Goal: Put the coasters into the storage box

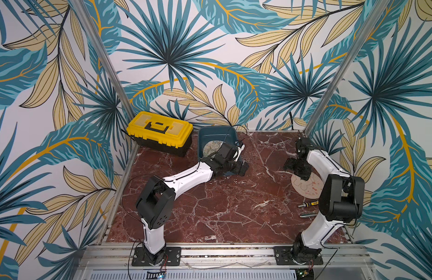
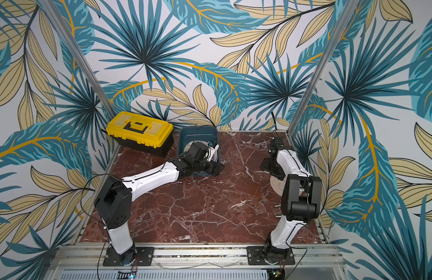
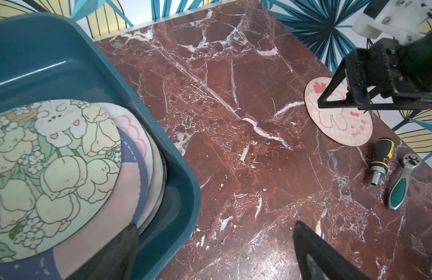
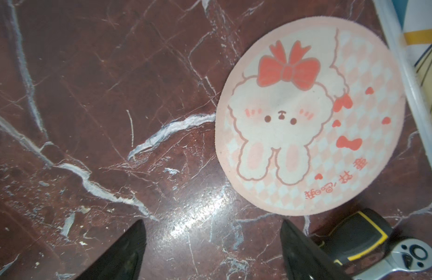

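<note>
The teal storage box (image 3: 185,186) holds a stack of several round coasters, the top one (image 3: 57,168) printed with green leaves and pale flowers. Over the box's right front side, my left gripper (image 1: 241,169) is open and empty. A lone pink coaster (image 4: 295,116) with a bunny and red bow lies flat on the marble table at the right. In the right wrist view this coaster sits ahead of my right gripper and to its right; the fingers stand apart with nothing between them. My right arm partly covers the coaster in both top views.
A yellow-lidded toolbox (image 1: 160,130) stands left of the storage box. Just in front of the pink coaster lie a yellow-black screwdriver (image 3: 381,156) and a ratchet wrench (image 3: 402,179). Bare marble (image 1: 225,210) fills the middle of the table.
</note>
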